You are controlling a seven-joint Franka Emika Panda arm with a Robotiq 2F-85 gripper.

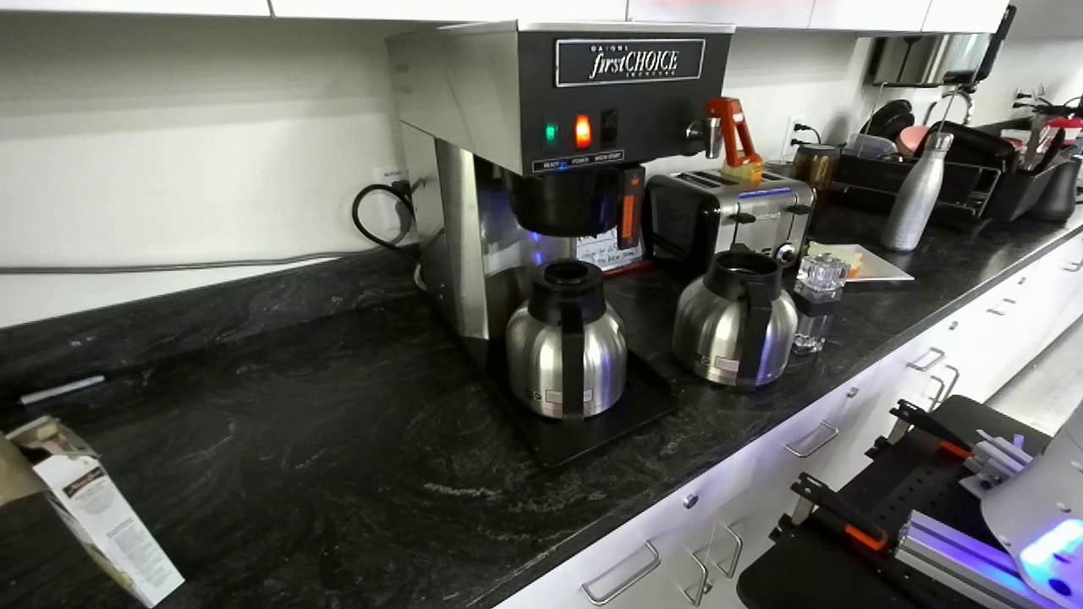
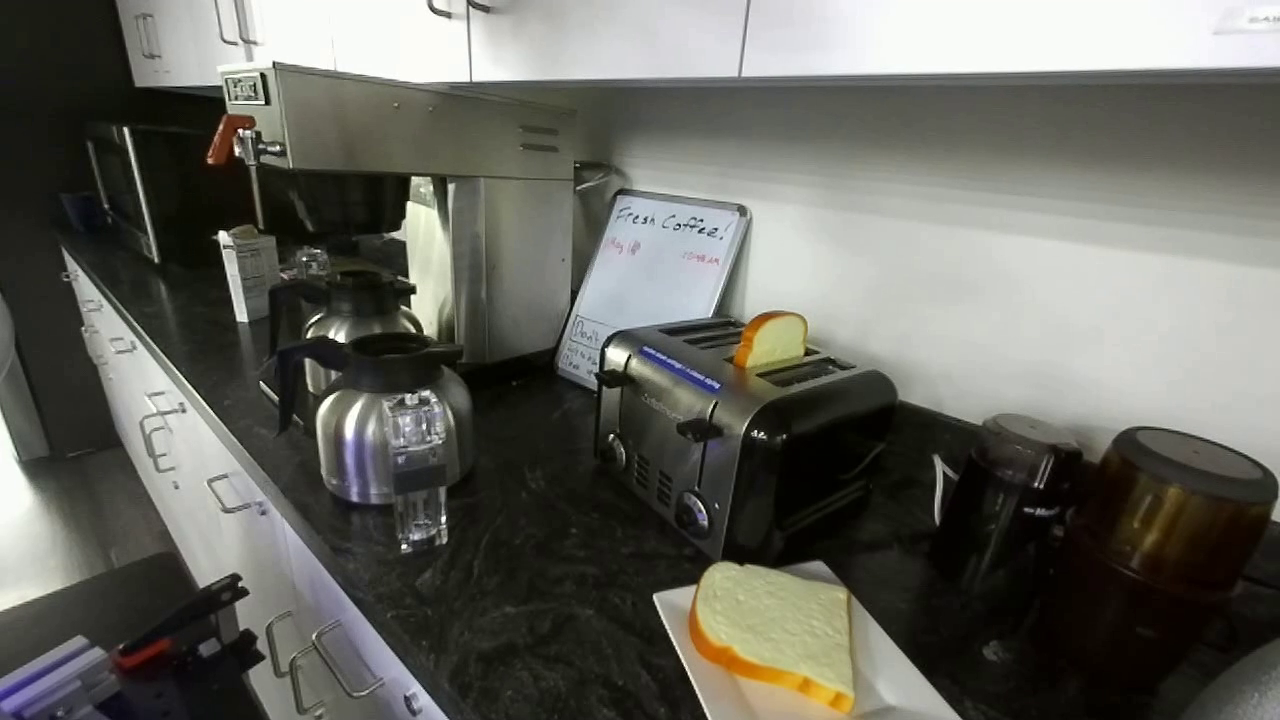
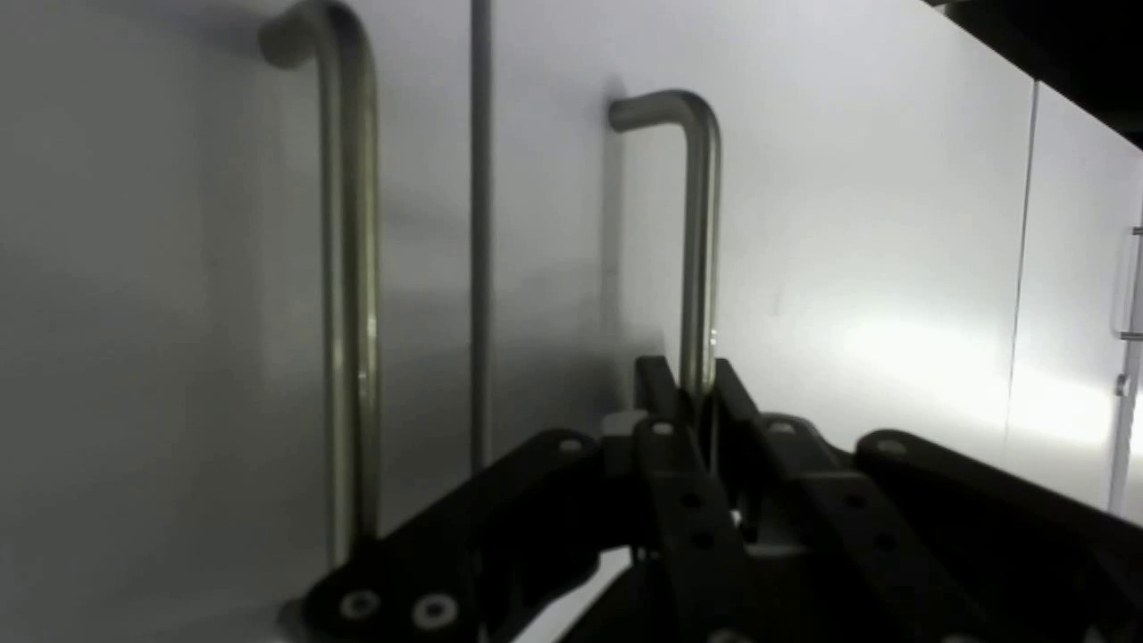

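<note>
In the wrist view, my gripper is shut on the lower part of a metal bar handle [image 3: 702,236], one finger on each side of the bar. The handle stands upright on a white cabinet door [image 3: 857,214], whose seam with its neighbour shows to the left. That door appears flush with the one beside it. The handle's bottom end is hidden behind my fingers. Neither exterior view shows the gripper.
A second bar handle [image 3: 348,279] stands close on the left. On the dark counter [image 1: 355,457] above the cabinets are a coffee maker [image 1: 457,81], two steel carafes, a toaster [image 2: 732,420], a clear grinder [image 2: 420,468] and a plate [image 2: 900,666] with bread.
</note>
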